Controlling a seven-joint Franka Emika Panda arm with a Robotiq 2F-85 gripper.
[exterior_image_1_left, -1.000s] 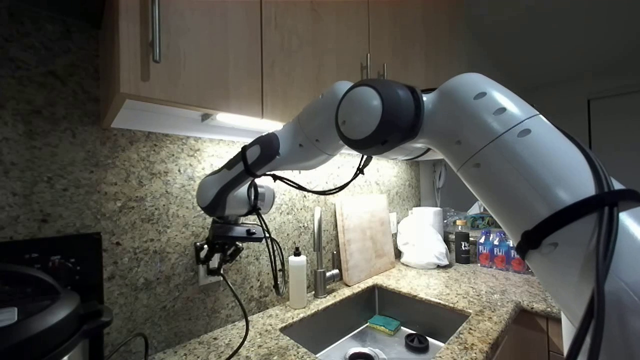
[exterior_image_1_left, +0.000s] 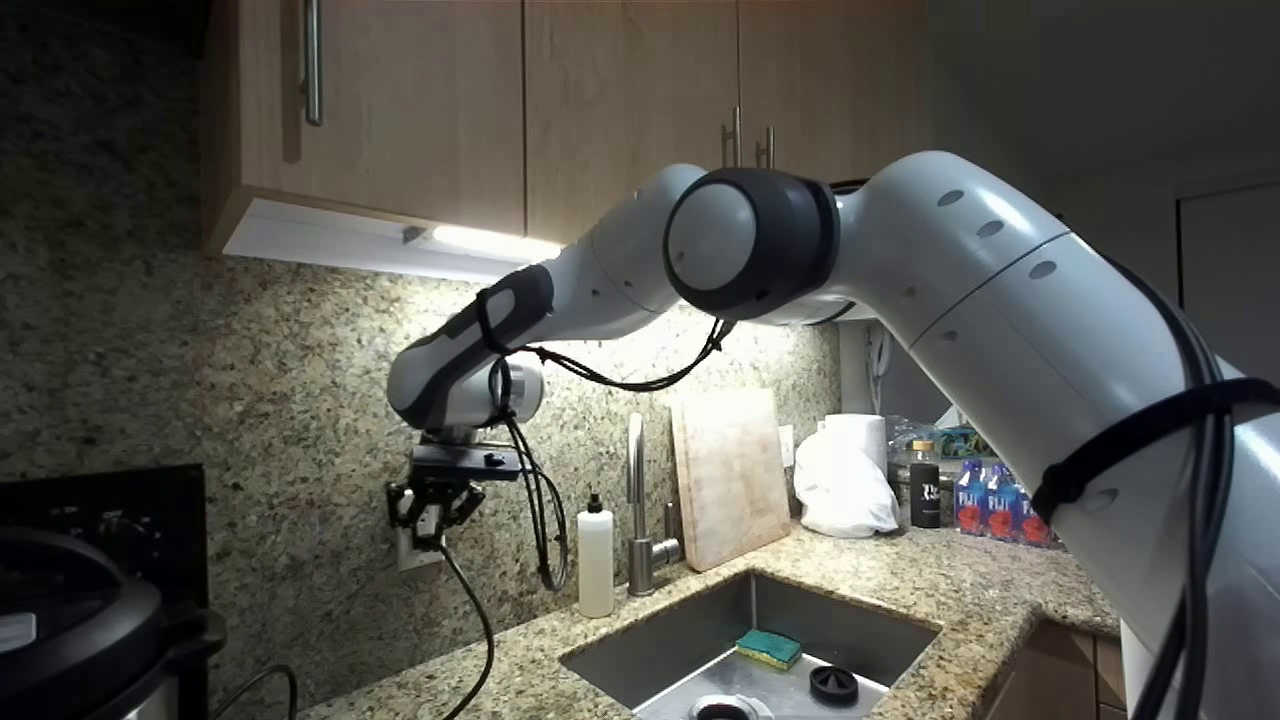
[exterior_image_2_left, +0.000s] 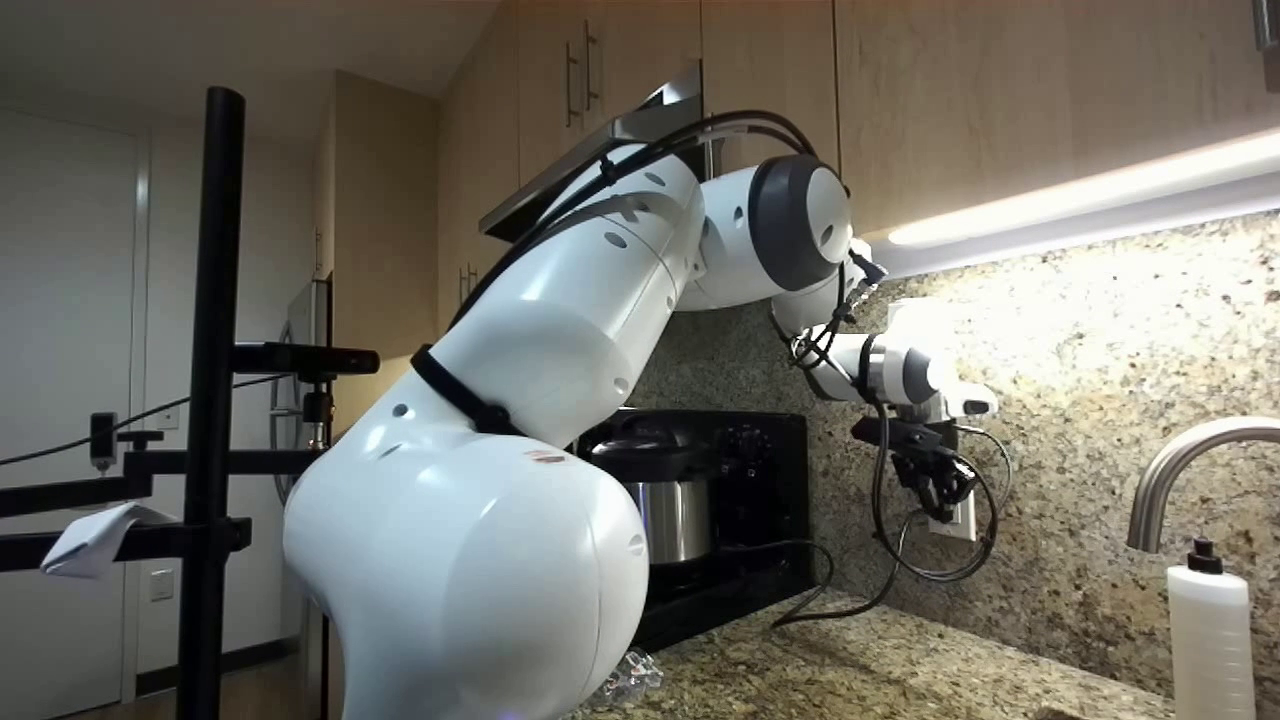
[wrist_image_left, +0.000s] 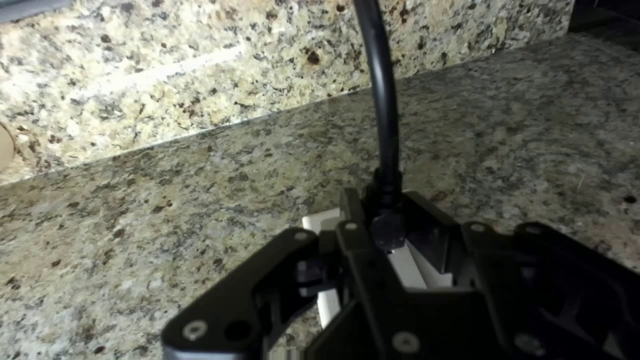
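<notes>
A black plug (wrist_image_left: 388, 231) with a thick black cord (wrist_image_left: 384, 102) sits between the fingers of my gripper in the wrist view, and the fingers are shut on it. Directly behind is a pale wall outlet plate (wrist_image_left: 324, 221), mostly covered by the fingers. Whether the plug's prongs are in the outlet cannot be seen. In exterior view 1 my gripper (exterior_image_1_left: 432, 514) is close against the granite backsplash, over the outlet plate (exterior_image_1_left: 414, 553), with the cord hanging down to the counter. Exterior view 2 shows the gripper (exterior_image_2_left: 945, 494) in front of the same outlet (exterior_image_2_left: 956, 521).
A dark pressure cooker (exterior_image_1_left: 84, 636) stands left of the outlet. To its right are a white soap bottle (exterior_image_1_left: 595, 564), a faucet (exterior_image_1_left: 637, 504) and a sink (exterior_image_1_left: 864, 624) with a sponge (exterior_image_1_left: 769, 649). Overhead hangs a cabinet (exterior_image_1_left: 384, 108). Some counter below the gripper is bare.
My arm has shifted slightly left in exterior view 1, the wrist more than the fingertips. The fingers remain at the outlet, and the cord has moved only a little.
</notes>
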